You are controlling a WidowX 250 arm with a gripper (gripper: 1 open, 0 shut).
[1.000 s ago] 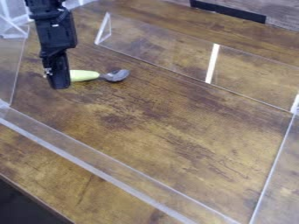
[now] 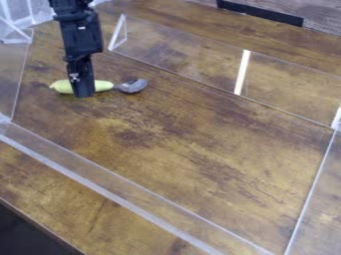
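A black gripper (image 2: 83,82) reaches down from the upper left onto a pale yellow-green elongated object (image 2: 102,86), its tips low over the middle of that object; whether anything sits between them is unclear at this size. The yellow-green object is the handle of a grey metal spoon (image 2: 131,86), its bowl to the right.
A clear low-walled enclosure surrounds the wooden work surface (image 2: 200,149), with a white strip on the back wall (image 2: 242,72). The middle and right of the surface are bare. A dark edge shows at the bottom left.
The gripper has moved right from over the object's left part onto its middle, showing more of the object's left end. The spoon looks unmoved.
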